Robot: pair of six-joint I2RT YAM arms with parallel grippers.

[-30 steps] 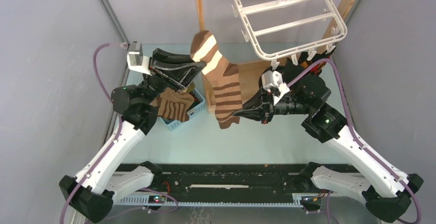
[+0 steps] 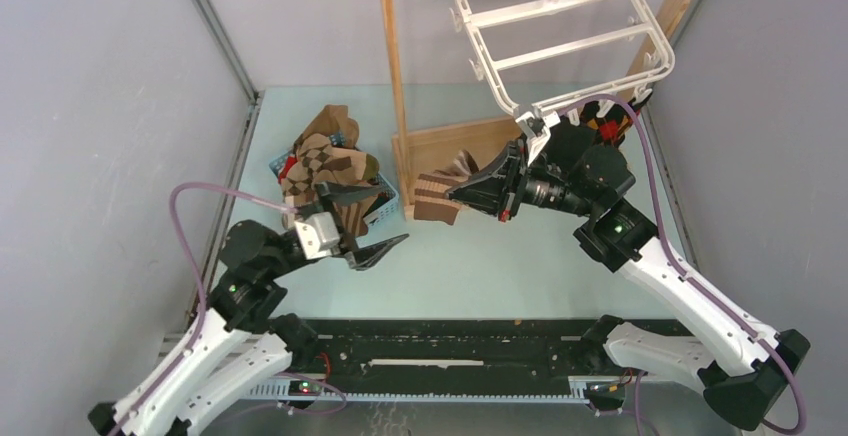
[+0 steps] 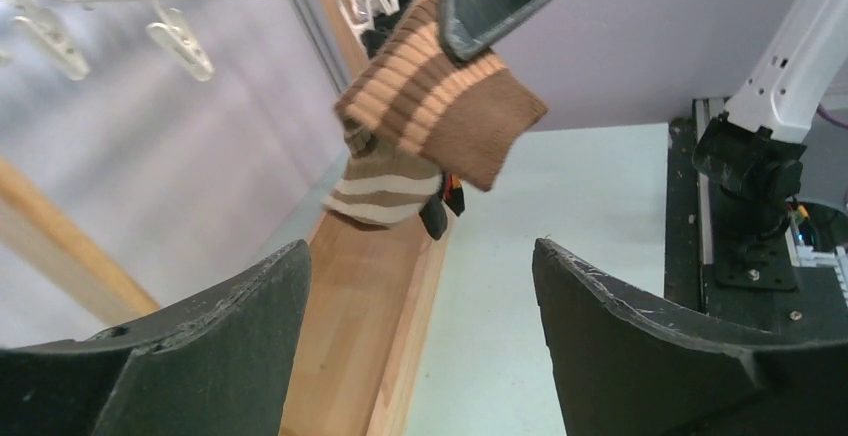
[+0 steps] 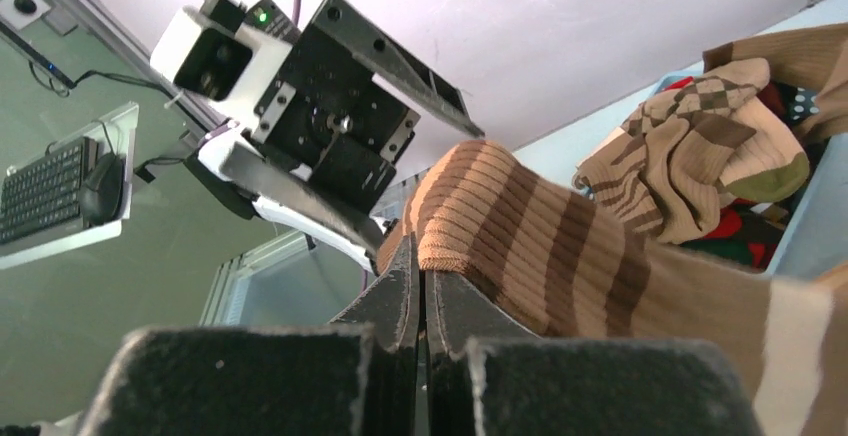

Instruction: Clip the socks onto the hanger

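A brown striped sock [image 2: 436,196] dangles from my right gripper [image 2: 451,195], whose tips pinch its cuff. In the right wrist view the sock [image 4: 560,246] droops away to the right from the shut fingers [image 4: 400,301]. To its left, my left gripper [image 2: 395,216] stands open with empty space between its fingers, facing the sock. The left wrist view shows the sock [image 3: 440,106] above and beyond the open fingers [image 3: 225,326]. The white hanger [image 2: 560,46] hangs from the wooden rack, its clips [image 3: 180,41] along the lower edge. Dark socks [image 2: 610,126] hang at its right end.
A blue basket [image 2: 385,208] heaped with socks stands at the left, partly behind my left gripper. The wooden rack [image 2: 398,96] rises behind the sock. The front middle of the table [image 2: 470,281] is clear.
My left gripper has let go of the sock's toe end and is now lower and turned, open. The sock swung down and round under the right gripper, which barely moved.
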